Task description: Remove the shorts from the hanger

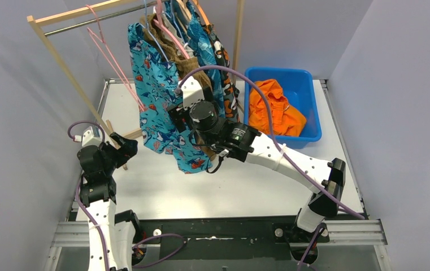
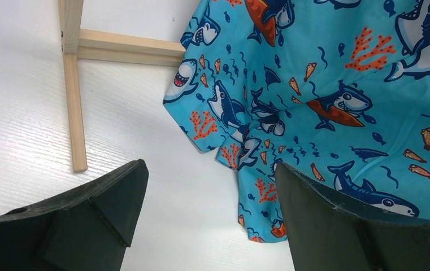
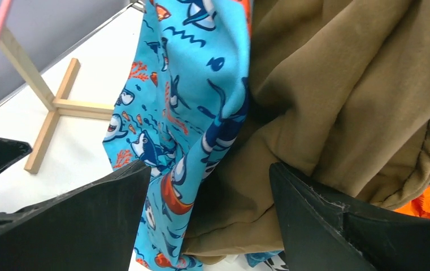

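Blue shark-print shorts [image 1: 159, 113] hang from a light blue hanger [image 1: 155, 40], leftmost of the garments on the rail. Just behind them to the right hang brown shorts [image 3: 325, 96], on a pink hanger [image 1: 173, 38]. My right gripper is open in front of both; the right edge of the shark shorts and a brown leg show between its fingers, though whether they touch cannot be told. My left gripper stands open left of the shark shorts, with the white table and part of their lower hem seen beyond its gap.
An empty pink hanger [image 1: 116, 65] hangs left of the shorts. The wooden rack post [image 1: 68, 76] rises beside the left arm. At the right, a blue bin [image 1: 312, 121] holds an orange garment [image 1: 274, 110]. The front of the table [image 1: 235, 195] is clear.
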